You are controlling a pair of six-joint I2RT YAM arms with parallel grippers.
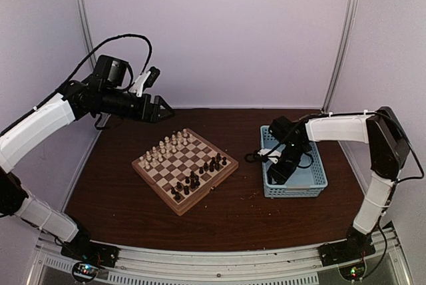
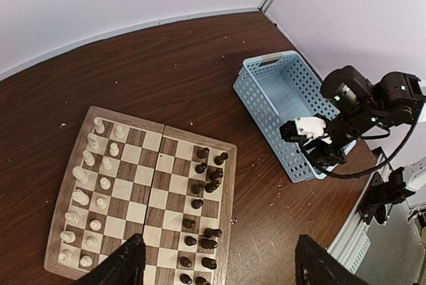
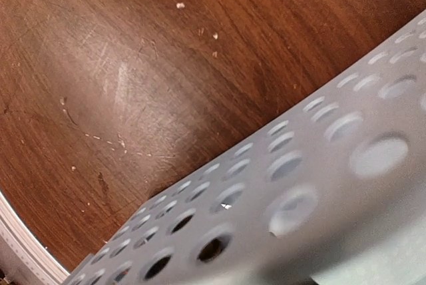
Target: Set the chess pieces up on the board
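Observation:
The open wooden chessboard (image 1: 180, 195) lies on the table, left of centre. White pieces (image 2: 80, 197) stand in two rows along its left side. Dark pieces (image 2: 209, 244) stand in two rows along the right side; the nearest ones are cut off by the lower edge of the left wrist view. High beyond the board, my left gripper (image 1: 163, 108) hangs open and empty, its fingers (image 2: 126, 258) wide apart. My right gripper (image 1: 274, 180) is down at the near-left part of the blue basket; the basket wall fills much of the right wrist view and no fingertips show there.
The perforated blue basket (image 1: 296, 192) stands on the right of the table; what shows of its inside looks empty. Bare table (image 1: 246, 218) lies between board and basket and along the front. White walls close the back and sides.

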